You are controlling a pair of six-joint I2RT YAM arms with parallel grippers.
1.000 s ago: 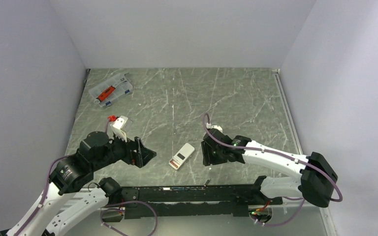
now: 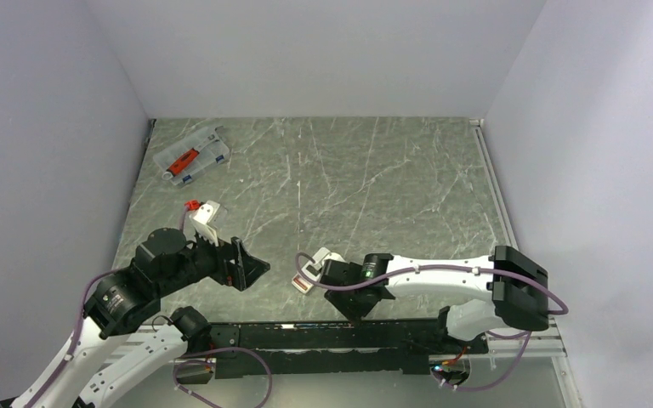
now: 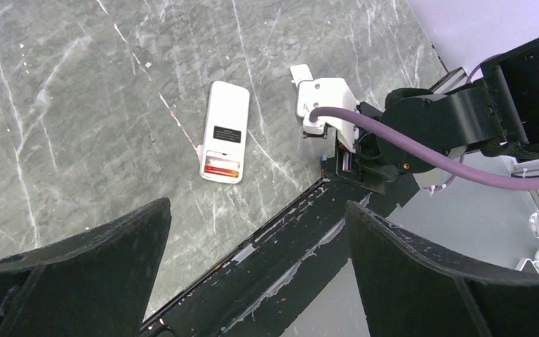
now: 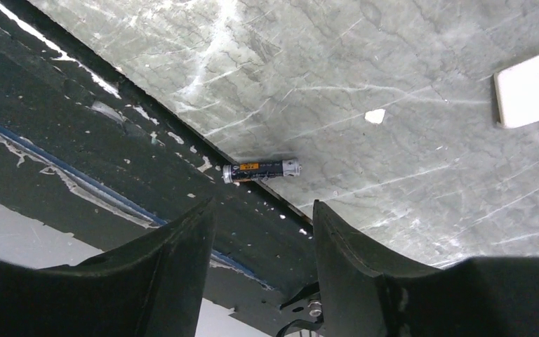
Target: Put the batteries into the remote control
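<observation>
The white remote [image 3: 224,119] lies back-up on the marble table, its battery compartment open with a red-orange battery [image 3: 221,170] inside. A black battery [image 4: 261,170] lies at the table's front edge, above and between the fingers of my right gripper, which is part open and empty. In the top view the right gripper hangs low just right of the remote, hiding that battery. My left gripper [image 2: 247,268] stands open and empty, raised left of the remote.
A clear plastic case [image 2: 208,153] with a red tool lies at the back left. The middle and right of the table [image 2: 366,178] are bare. A black rail [image 2: 306,338] runs along the front edge, with walls on three sides.
My right arm has swung forward and left, down toward the front edge over the loose battery. The left arm and the remote have not moved.
</observation>
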